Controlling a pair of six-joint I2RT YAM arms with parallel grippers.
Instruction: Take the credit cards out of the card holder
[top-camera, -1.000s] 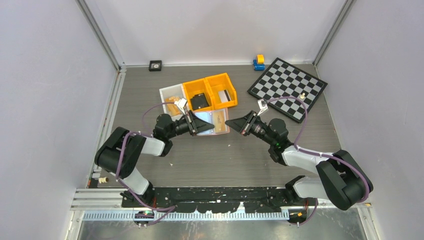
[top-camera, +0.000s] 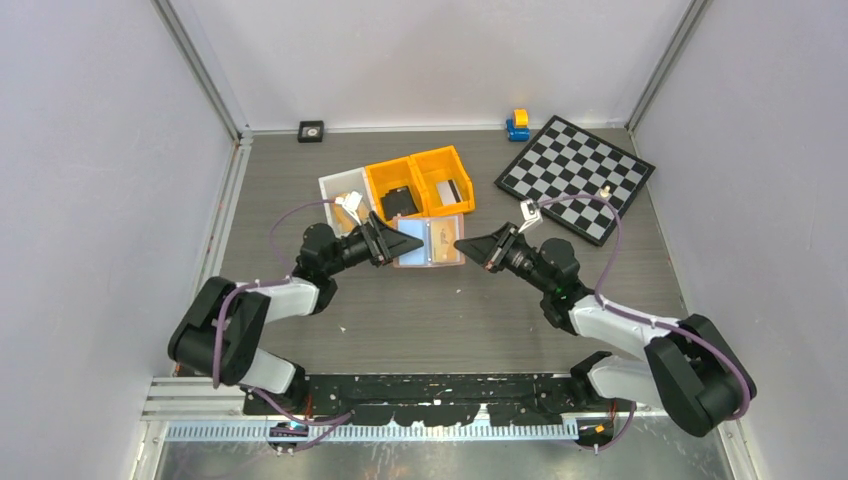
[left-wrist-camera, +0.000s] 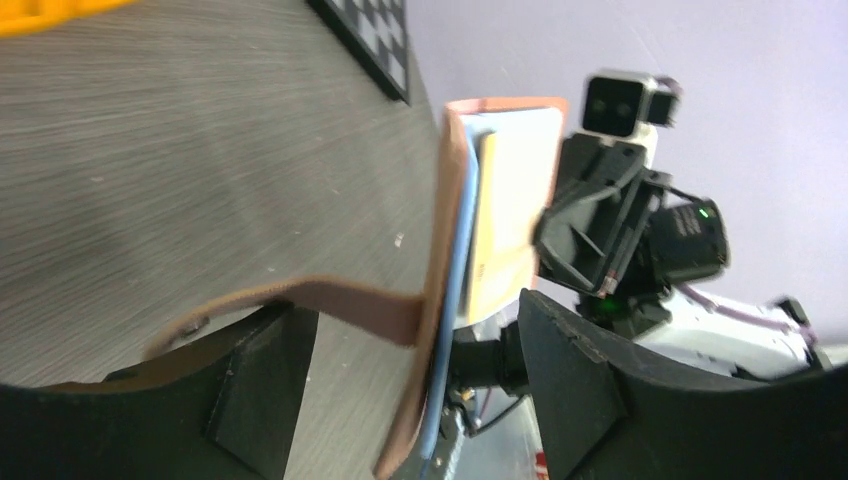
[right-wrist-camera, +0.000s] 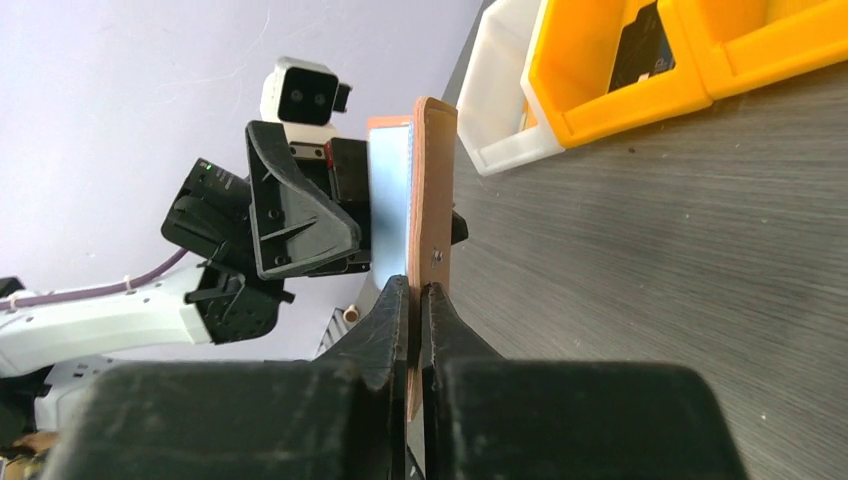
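Observation:
The tan card holder (top-camera: 429, 264) is spread flat between my two arms, with a light blue panel (top-camera: 411, 257) on its left half and a gold card (top-camera: 444, 238) on its right. My right gripper is shut on its right edge. At the other side my left gripper stands part open, its fingers (left-wrist-camera: 265, 375) apart around the holder's left edge and loose brown strap (left-wrist-camera: 350, 308). In the left wrist view the holder appears edge-on, with a gap on either side of it. How many cards sit inside is hidden.
Behind the holder stand a white bin (top-camera: 330, 187) and a yellow two-part bin (top-camera: 421, 200), with a black item (top-camera: 399, 202) and white cards (top-camera: 449, 192) inside. A chessboard (top-camera: 575, 175) lies at back right. The front of the table is clear.
My left gripper has drawn back leftward and loosened from the holder's left edge. The right gripper and the holder have shifted slightly to the right.

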